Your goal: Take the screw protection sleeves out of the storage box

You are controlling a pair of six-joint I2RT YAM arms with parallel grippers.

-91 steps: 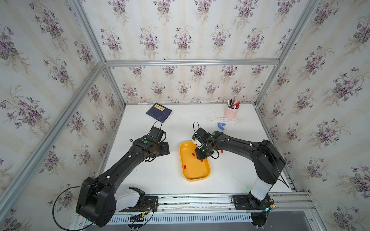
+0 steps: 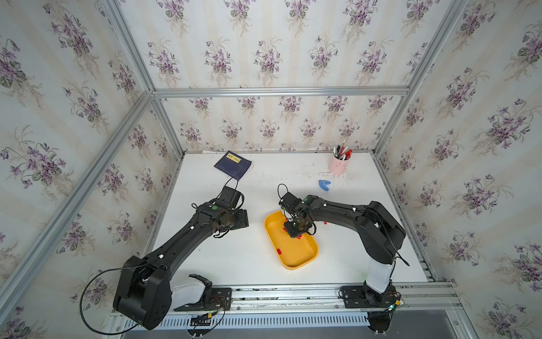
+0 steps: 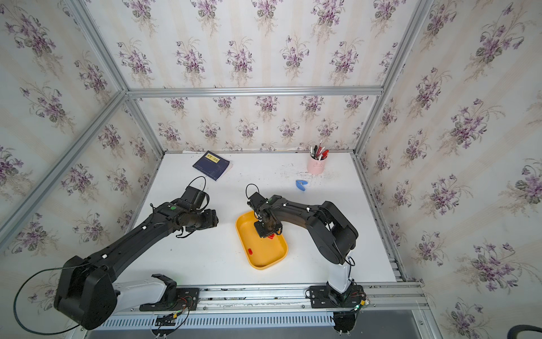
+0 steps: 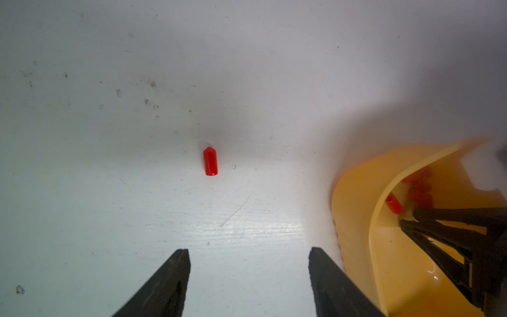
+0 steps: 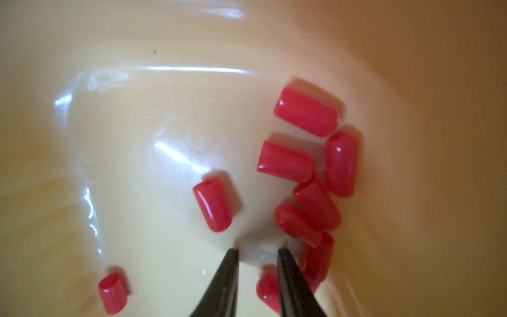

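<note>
The yellow storage box (image 2: 296, 258) stands at mid-table with several red screw protection sleeves inside. In the right wrist view, a sleeve (image 5: 214, 205) lies by itself, another sleeve (image 5: 113, 293) sits at lower left, and several more cluster at right. My right gripper reaches down into the box, partly open. One sleeve (image 5: 267, 292) shows low between its fingers, partly hidden by the right one; no grip on it is visible. Left of the box, my left gripper is open and empty above the table, facing a red sleeve (image 4: 210, 161) lying there.
A small red piece (image 2: 325, 222) lies right of the box, beside the right arm. Further back are a blue object (image 2: 324, 184), a pink pen cup (image 2: 338, 165) and a dark notebook (image 2: 232, 164). The table's left part is mostly clear.
The box has turned, its front end shifting to the right. My right gripper has moved slightly left and toward the front within it. The left arm is nearly unchanged.
</note>
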